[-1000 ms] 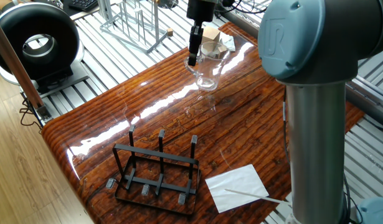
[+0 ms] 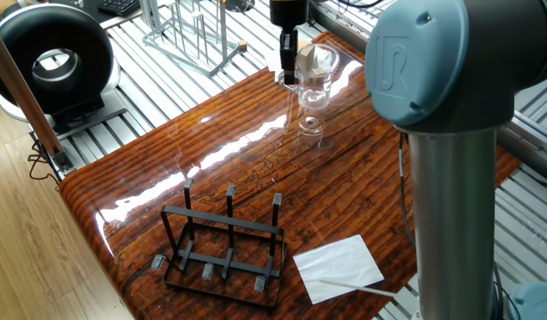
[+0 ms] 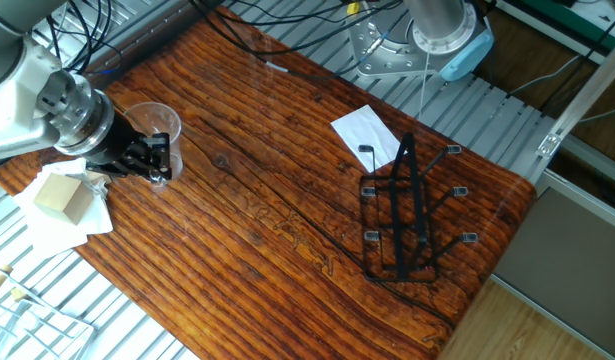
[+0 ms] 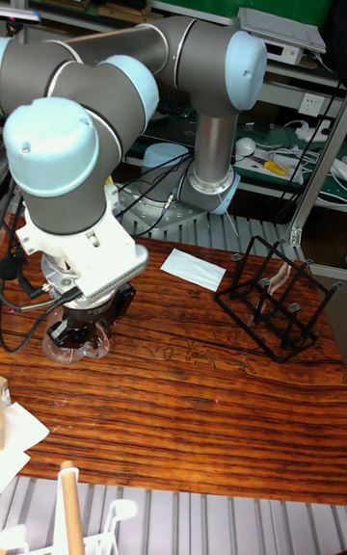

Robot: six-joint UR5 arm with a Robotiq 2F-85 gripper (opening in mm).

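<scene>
A clear cup with a side handle is at the far end of the wooden table, with its reflection showing apart below its base. My gripper points down at the handle side and appears shut on it; the exact contact is small. From the second exterior view, the black gripper is against the near side of the clear cup. In the third, the gripper partly covers the cup. A black wire rack with several upright prongs stands empty at the opposite end of the table.
Beside the rack lies a white sheet with nothing on it. A wooden block rests on white paper near the cup. Bare tabletop stretches between cup and rack.
The gripper has gone from slanted to nearly vertical and shifted slightly right. The cup has moved up and right with it, its base now farther from its reflection. The rack has stayed put.
</scene>
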